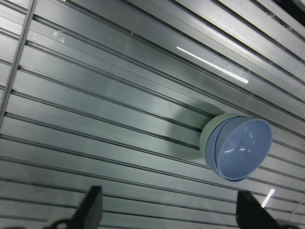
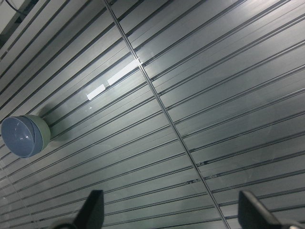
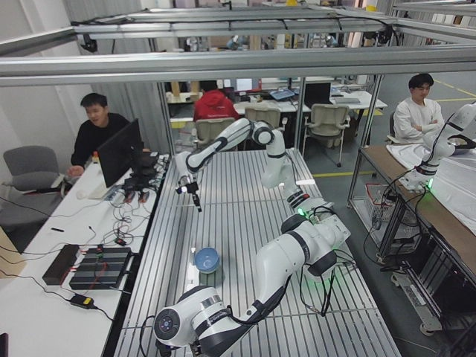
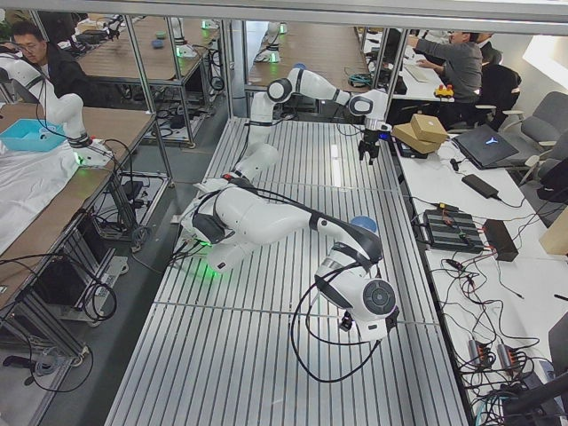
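Observation:
A stack of bowls, blue (image 1: 242,149) nested in pale green (image 2: 42,125), stands on the slatted metal table (image 3: 238,223). In the left wrist view it sits right of centre, ahead of that gripper's fingers; in the right wrist view it is at the far left. One arm's gripper (image 3: 194,197) hangs above the far part of the table, apart from the bowls, its fingers empty. The other arm reaches across the near part, its gripper mostly hidden under its housing. In both wrist views the fingertips are blurred at the bottom edge, wide apart, with only table between them.
The rest of the table is largely clear. A white desk (image 3: 44,327) with power units, cables and a monitor runs along one side. The large near arm (image 3: 290,253) spans much of the table's middle, with loose cables hanging from it.

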